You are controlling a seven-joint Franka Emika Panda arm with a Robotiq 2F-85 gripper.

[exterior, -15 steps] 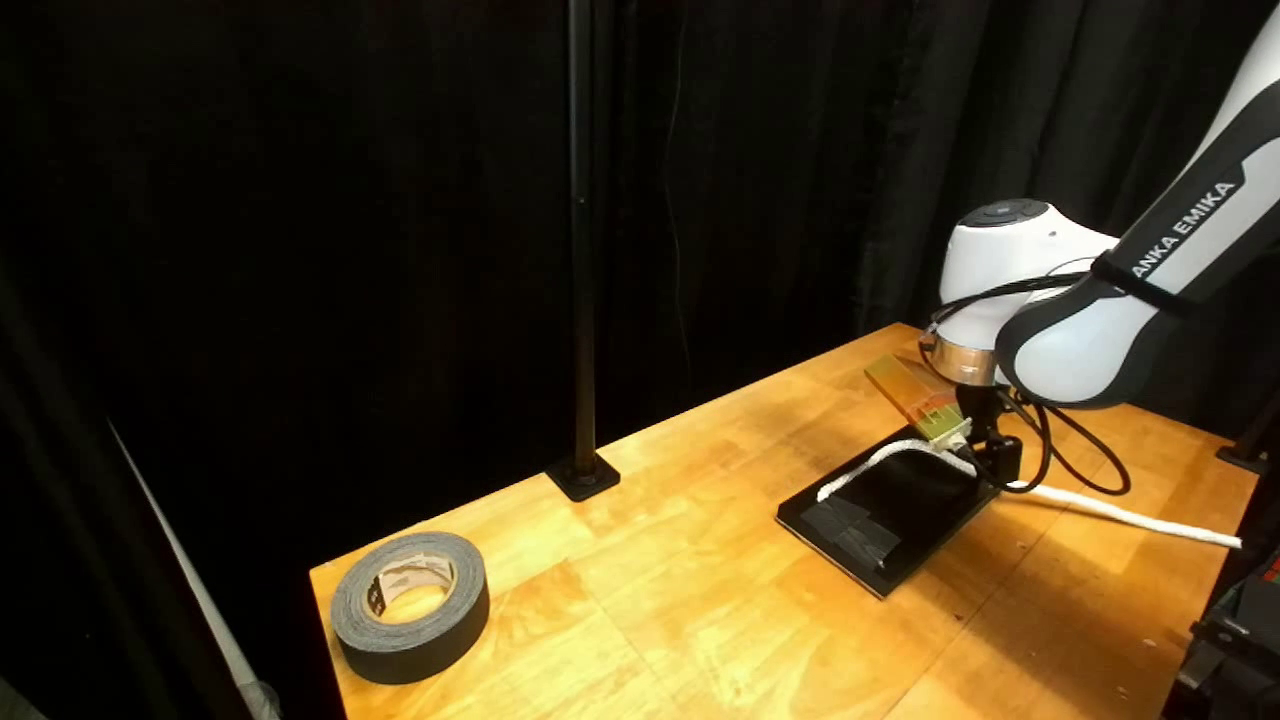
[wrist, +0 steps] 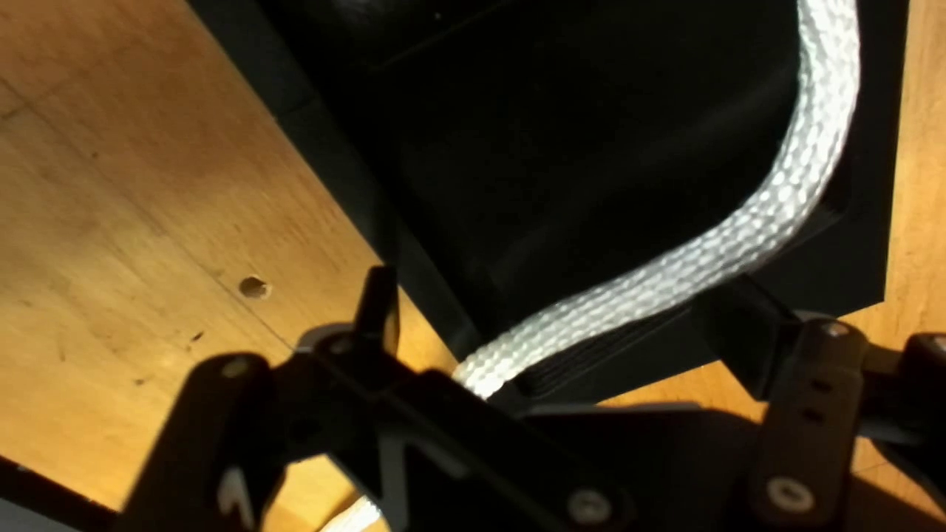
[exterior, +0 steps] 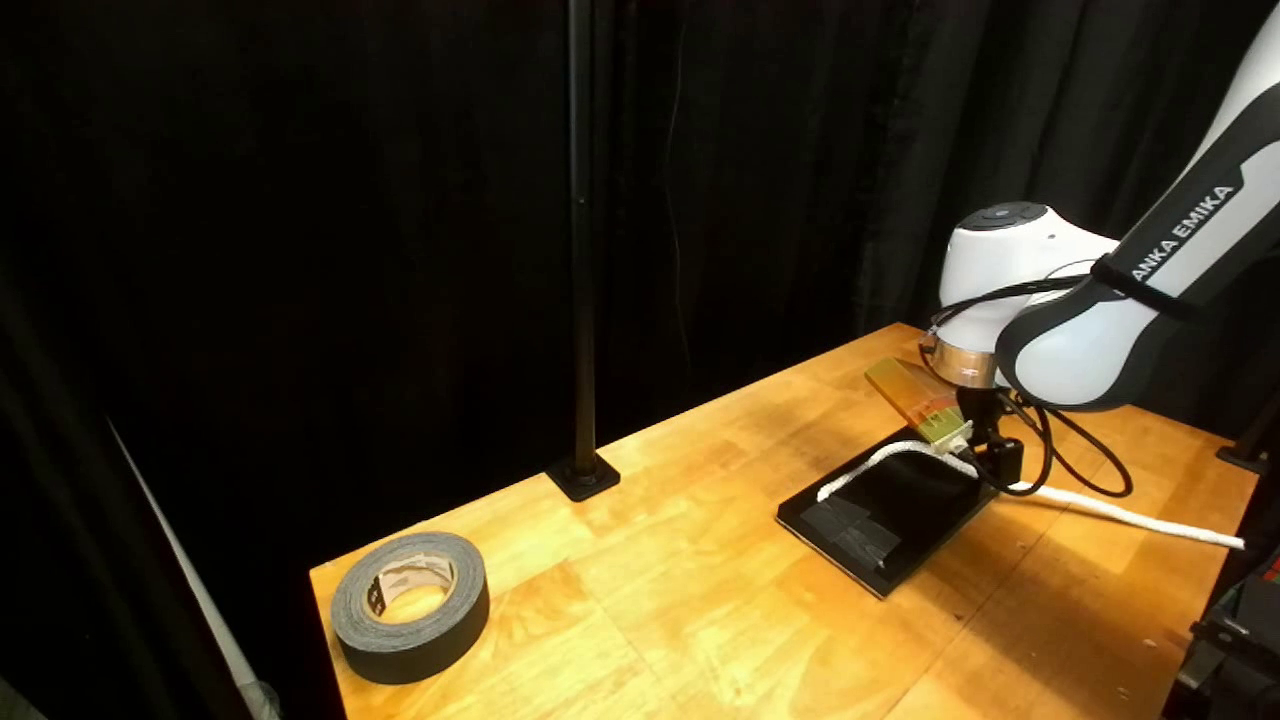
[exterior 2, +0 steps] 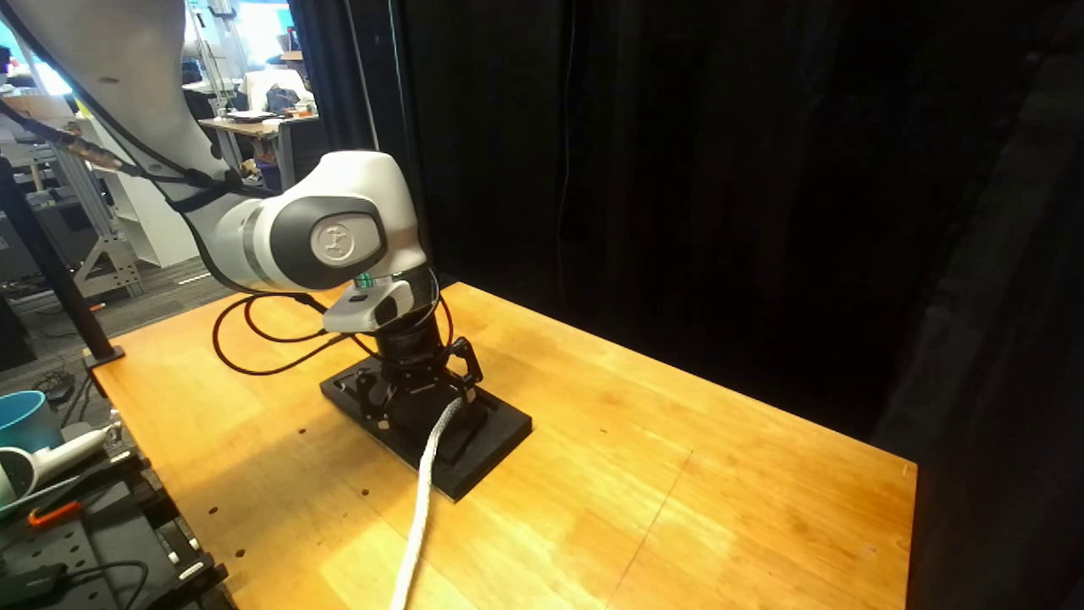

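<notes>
A white braided rope (wrist: pixel 701 257) curves across a black rectangular board (exterior: pixel 852 528) on the wooden table. One loose stretch of it runs off the board onto the bare wood in both exterior views. Low over the board, my gripper points down with its fingers open. In the wrist view, its left finger (wrist: pixel 379 306) and right finger (wrist: pixel 745 328) stand wide apart, the rope passing between them in the picture. Whether either finger touches the rope or board I cannot tell. The gripper body hides part of the rope.
A grey tape roll (exterior: pixel 408 612) lies at the table's far corner from the arm. A post base (exterior: pixel 583 475) stands on the back edge. Black cables (exterior 2: pixel 254 346) loop beside the wrist. Much of the table around the board is clear.
The arm and gripper have come down very slightly. The rope, board and tape roll look almost unchanged.
</notes>
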